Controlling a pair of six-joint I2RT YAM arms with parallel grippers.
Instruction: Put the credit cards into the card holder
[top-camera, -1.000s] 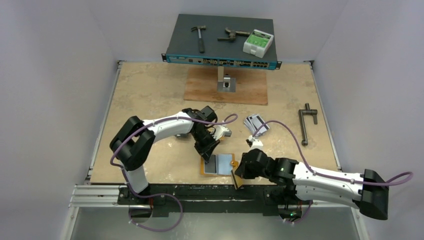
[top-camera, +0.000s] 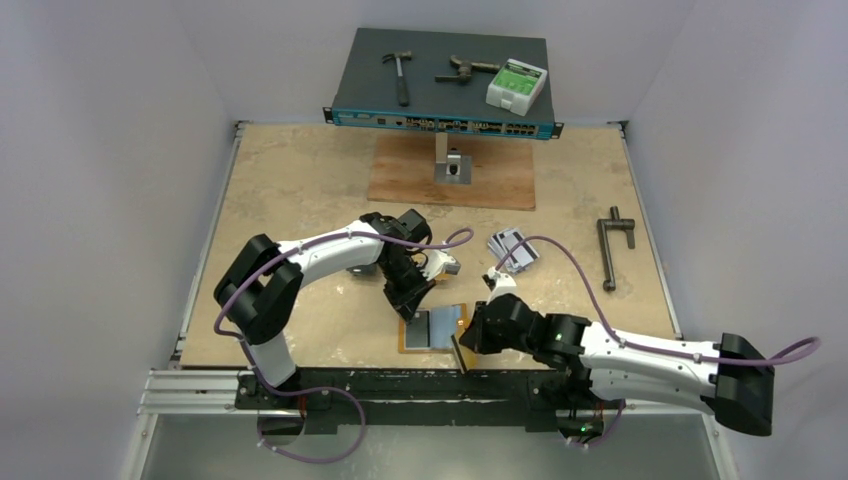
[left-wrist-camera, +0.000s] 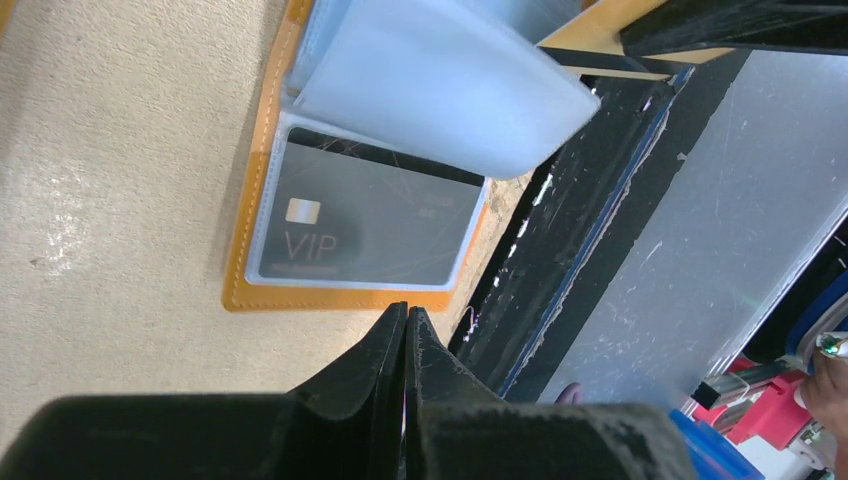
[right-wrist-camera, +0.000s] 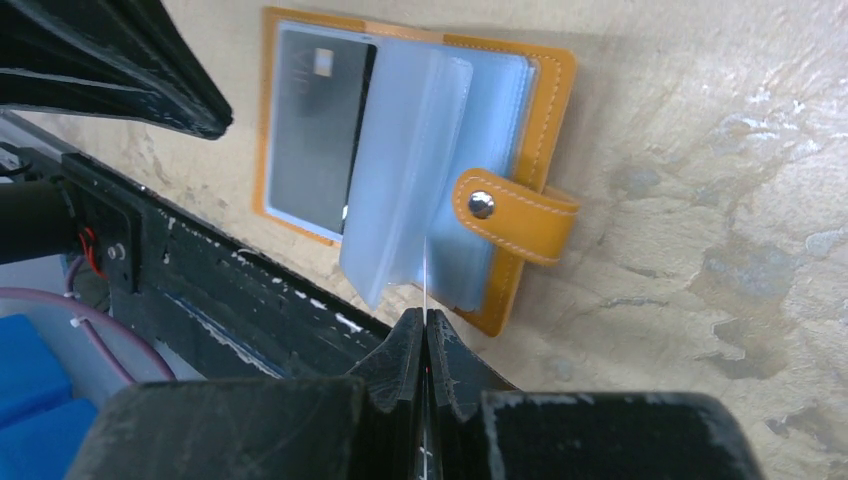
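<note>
The open card holder (top-camera: 402, 340), orange-rimmed with pale blue clear sleeves, lies near the table's front edge. A grey VIP card (left-wrist-camera: 370, 220) sits in its left-hand pocket. A raised clear sleeve (right-wrist-camera: 400, 170) stands over the middle of the holder. My right gripper is shut on a thin gold card with a black stripe, which appears edge-on in the right wrist view, over the holder's right half. At the holder's left side, my left gripper is shut, nothing showing between its fingers. Several more cards (top-camera: 513, 250) lie fanned behind the right arm.
The holder's strap with a metal snap (right-wrist-camera: 515, 215) reaches out on its right. A dark beam (top-camera: 400, 390) runs along the front edge. A metal tool (top-camera: 614, 248) lies at the right. Behind, a wooden board (top-camera: 400, 175) sits under the dark rack unit (top-camera: 440, 75).
My right gripper has shifted slightly left, and the gold card has turned so that it looks narrower from above. The left arm moved a touch left.
</note>
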